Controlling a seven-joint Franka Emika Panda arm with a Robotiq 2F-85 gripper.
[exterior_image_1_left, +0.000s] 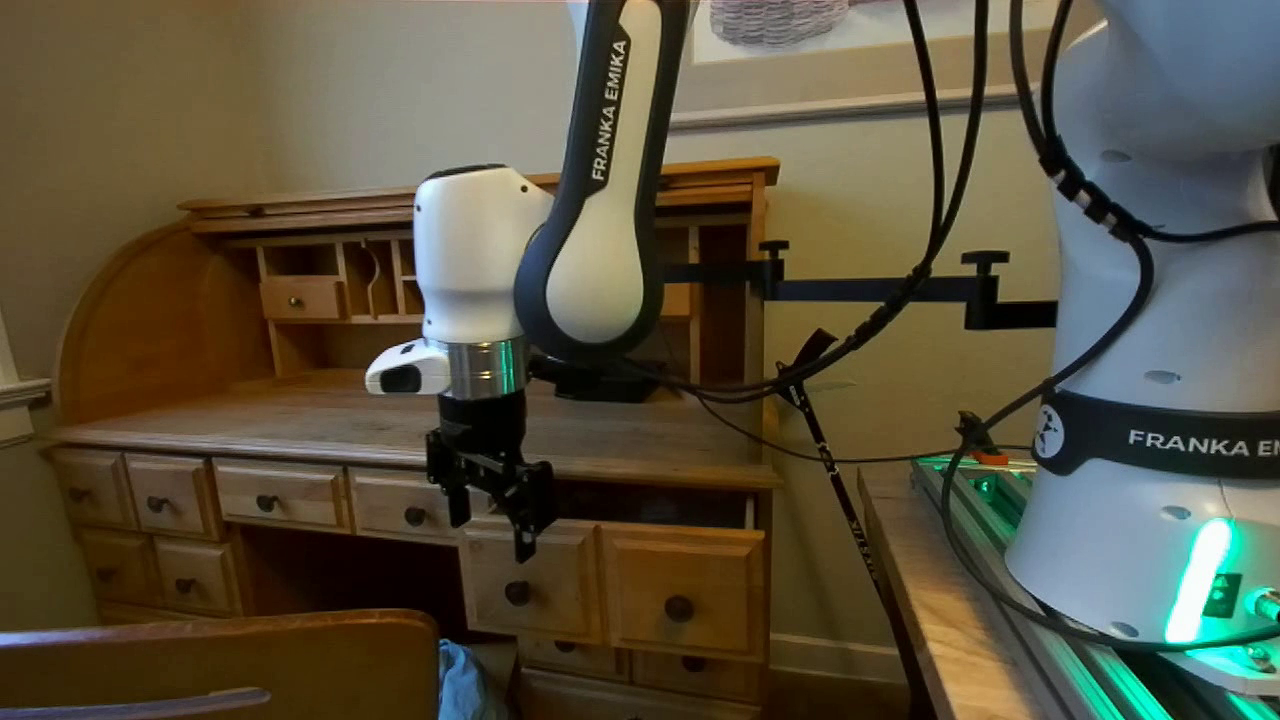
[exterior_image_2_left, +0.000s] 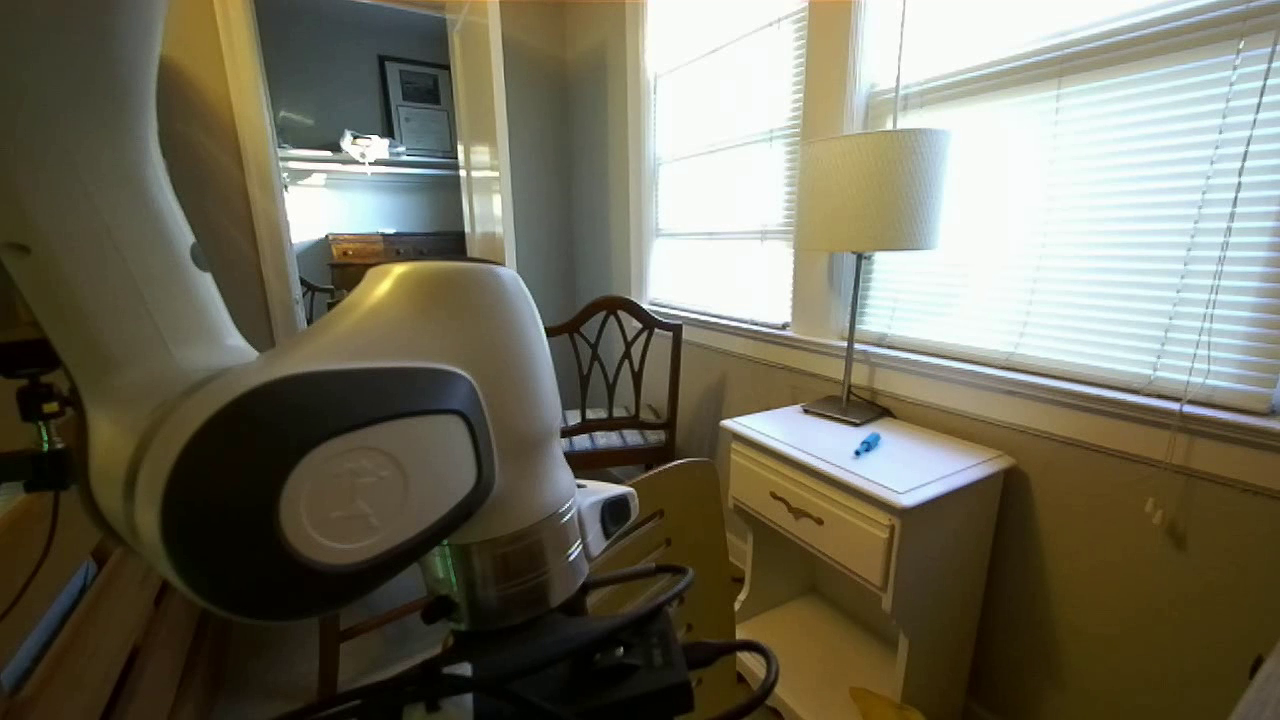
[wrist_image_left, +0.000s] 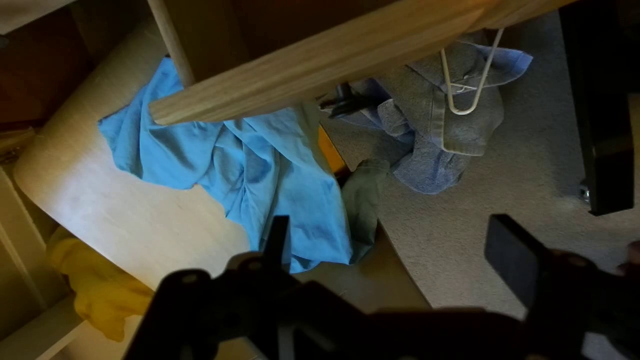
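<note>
In the wrist view my gripper stands open, its two dark fingers (wrist_image_left: 517, 261) wide apart with nothing between them. Below and beyond it a blue cloth (wrist_image_left: 264, 174) lies crumpled over a pale wooden chair seat (wrist_image_left: 156, 222). The top edge of a pulled-out drawer (wrist_image_left: 336, 63) crosses the upper part of that view. Exterior view 1 has the gripper (exterior_image_1_left: 492, 510) pointing down in front of the roll-top desk (exterior_image_1_left: 300, 408), near the left part of the pulled-out drawer (exterior_image_1_left: 612, 588). The gripper's fingers are hidden in exterior view 2.
Grey clothing (wrist_image_left: 432, 126) and a white hanger (wrist_image_left: 459, 108) lie on the carpet. A yellow cloth (wrist_image_left: 102, 282) is at lower left. The chair back (exterior_image_1_left: 216, 660) stands in front of the desk. A white nightstand (exterior_image_2_left: 816, 480) bears a lamp (exterior_image_2_left: 873, 192) and a blue marker (exterior_image_2_left: 866, 444).
</note>
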